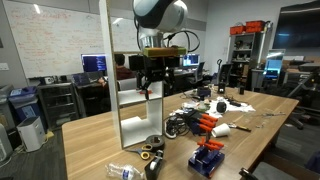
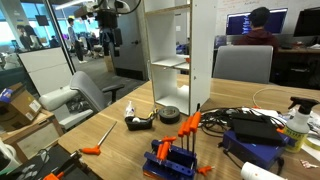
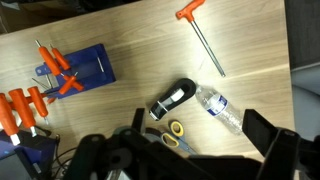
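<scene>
My gripper is open above the table, its dark fingers (image 3: pixel 127 150) wide apart. Between and beyond them in the wrist view lie a black tool (image 3: pixel 173 98), a clear bottle (image 3: pixel 218 108) and yellow-handled scissors (image 3: pixel 174 133). All three are below the gripper and not touched by it. In exterior view 2 the gripper (image 2: pixel 108 42) hangs high at the left, well above the table. An orange-handled screwdriver (image 3: pixel 203 38) lies apart from the bottle. A blue rack (image 3: pixel 92 68) holds several orange-handled tools.
A tall white shelf unit (image 2: pixel 202 50) rises from the table. Dark cables (image 1: pixel 180 124), a white cup (image 1: pixel 221 130) and a spray bottle (image 2: pixel 299 120) crowd the table beyond the rack. Bare wood shows around the screwdriver.
</scene>
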